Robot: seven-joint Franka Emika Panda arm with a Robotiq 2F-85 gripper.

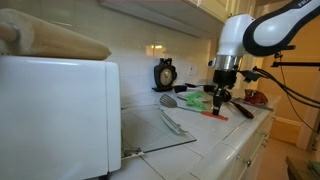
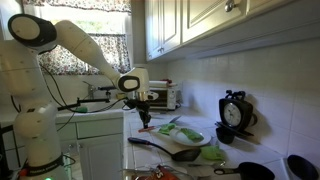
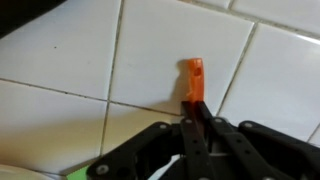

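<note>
An orange stick-like object (image 3: 195, 78) pokes out from between the fingers of my gripper in the wrist view. The fingers are shut on it; its other end is hidden behind the black fingers. White counter tiles lie below it. In exterior view 1 my gripper (image 1: 217, 112) points down just over the counter, with an orange-red strip (image 1: 213, 116) at its fingertips. From exterior view 2, the gripper (image 2: 143, 115) hangs beyond a white plate, and a small orange piece (image 2: 147, 129) shows under it.
A slotted spatula (image 1: 168, 101) and a green item (image 1: 195, 99) lie near the wall. The black clock (image 2: 237, 110) stands behind the plate (image 2: 196, 130). A black spatula (image 2: 184, 154) and pans (image 2: 255, 171) crowd the near counter. A white appliance (image 1: 60, 115) fills the left of exterior view 1.
</note>
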